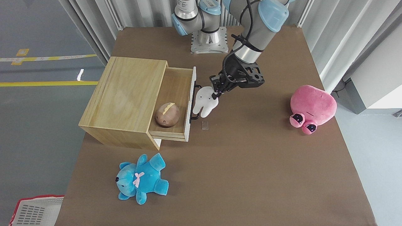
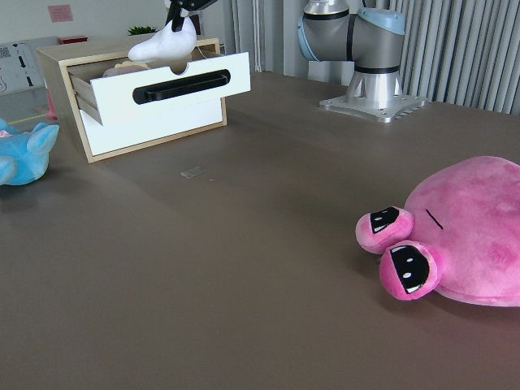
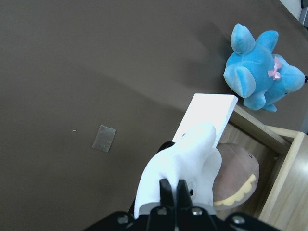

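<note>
The gripper (image 1: pixel 216 94) is shut on a white long-eared plush toy (image 1: pixel 203 101), held raised at the right edge of the open top drawer (image 1: pixel 190 70) of a wooden cabinet (image 1: pixel 124 90), over its black handle. The left view shows the toy (image 2: pixel 162 45) above the white drawer front (image 2: pixel 171 106). In the wrist view the toy (image 3: pixel 173 168) hangs from the black fingers beside a brown plush (image 3: pixel 236 178) with a cream ridge, which lies inside the drawer.
A blue bear (image 1: pixel 145 179) lies below the cabinet; a pink plush (image 1: pixel 312 105) sits at the right. The robot's arm (image 1: pixel 207 41) stands at the back. The middle and front right of the table (image 1: pixel 263 169) are clear. A basket (image 1: pixel 37 207) is beyond the left edge.
</note>
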